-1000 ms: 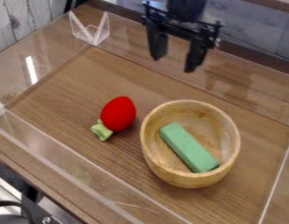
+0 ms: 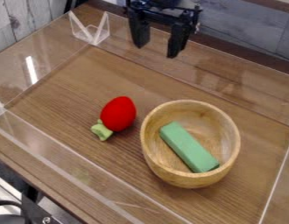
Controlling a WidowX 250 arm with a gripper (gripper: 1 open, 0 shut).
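My gripper [image 2: 160, 35] is a dark shape at the top centre of the camera view, high over the table; it is open. A red oval object [image 2: 119, 113] with a small green piece [image 2: 102, 131] at its lower left lies left of a yellow-tan bowl [image 2: 213, 178]. A green block [image 2: 188, 145] lies inside the bowl, tilted diagonally. The gripper is apart from all of them, above and behind them in the view.
The wooden table [image 2: 65, 79] is largely bare at the left, the back and the right. A dark round item [image 2: 4, 214] sits at the lower left edge.
My gripper has moved up and to the left in the view since about a second ago. The red object, bowl and green block have not moved.
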